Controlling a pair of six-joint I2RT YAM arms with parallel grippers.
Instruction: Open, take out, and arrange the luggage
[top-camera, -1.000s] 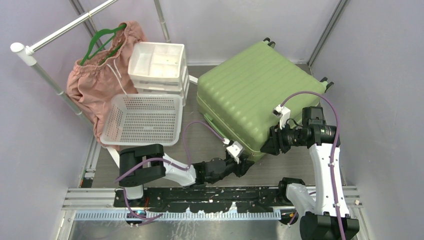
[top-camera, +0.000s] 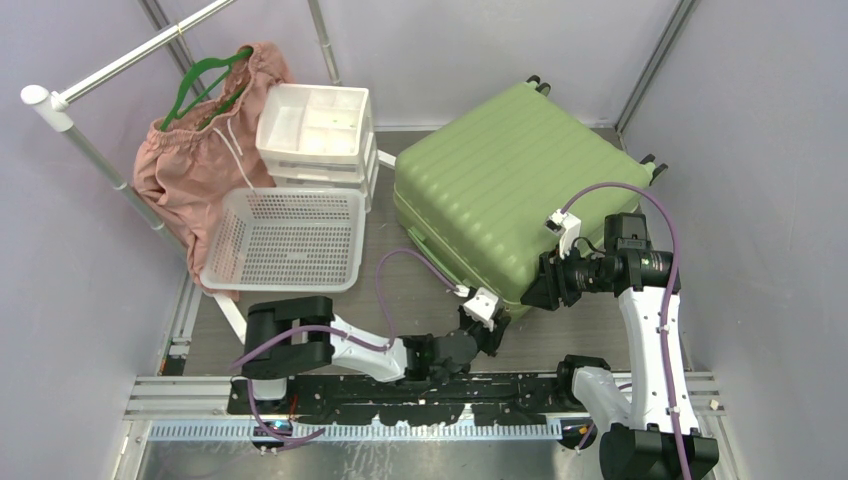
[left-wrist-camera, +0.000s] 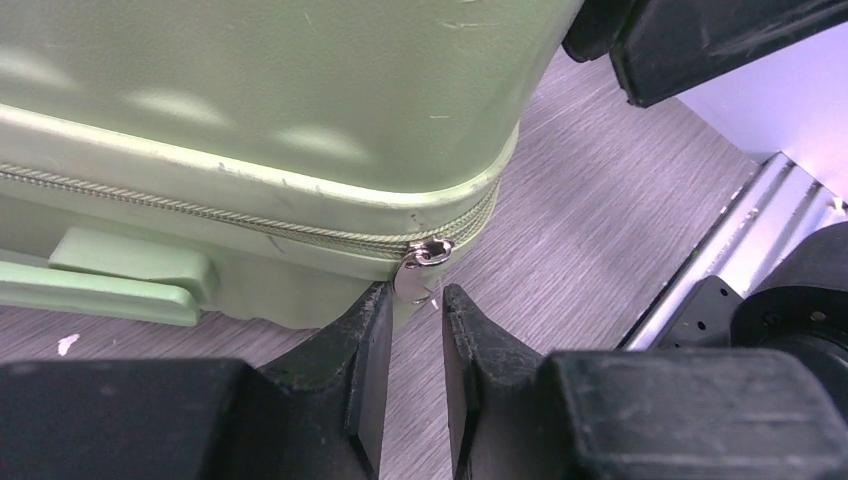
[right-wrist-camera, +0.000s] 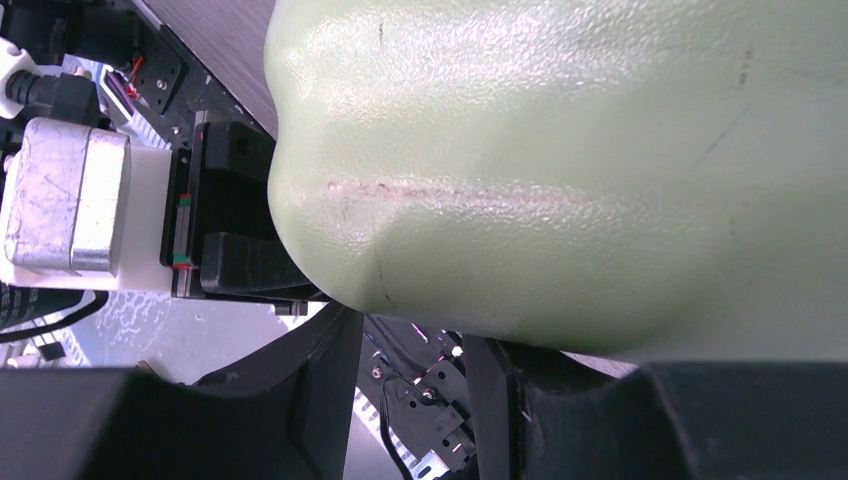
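A green hard-shell suitcase (top-camera: 500, 180) lies flat on the grey floor. In the left wrist view its zipper (left-wrist-camera: 230, 213) runs along the side to a metal zipper pull (left-wrist-camera: 418, 270) near the corner, above a side handle (left-wrist-camera: 100, 295). My left gripper is at that pull, fingertips slightly apart around its lower end; whether they touch it is unclear. My right gripper is against the suitcase's rounded corner, fingers apart, their tips partly hidden by the shell.
A white mesh basket (top-camera: 285, 280), stacked clear drawers (top-camera: 315, 120) and a pink garment (top-camera: 170, 180) on a hanger stand at left. Walls enclose the back and sides. Bare floor (top-camera: 370, 280) shows left of the suitcase.
My left gripper has moved slightly right along the suitcase's near corner. The suitcase and my right arm look unchanged.
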